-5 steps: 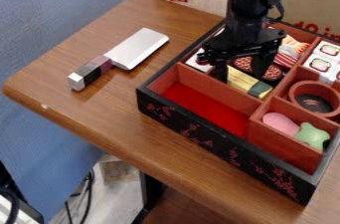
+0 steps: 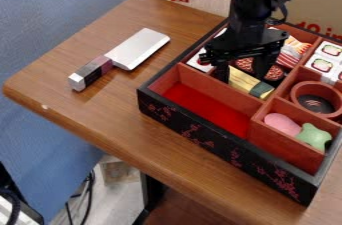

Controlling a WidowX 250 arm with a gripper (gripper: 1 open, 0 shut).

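My black gripper (image 2: 246, 61) is lowered over the upper left part of a divided black-and-red box (image 2: 168, 108), over a yellow block (image 2: 249, 83) with a greenish end and patterned red items beside it. I cannot tell whether its fingers are open or shut. The front left compartment (image 2: 210, 105) shows bare red floor. A pink oval piece (image 2: 282, 124) and a pale green piece (image 2: 314, 137) lie in the front right compartment, below a red ring (image 2: 313, 98). White items (image 2: 325, 64) sit at the back right.
A toy cleaver with a white flat blade (image 2: 139, 47) and a handle (image 2: 92, 71) with dark and pale parts lies on the left of the wooden table (image 2: 87, 119). The table is clear around it. Cables hang below its left edge.
My gripper has shifted very slightly above the box; the objects stand where they were.
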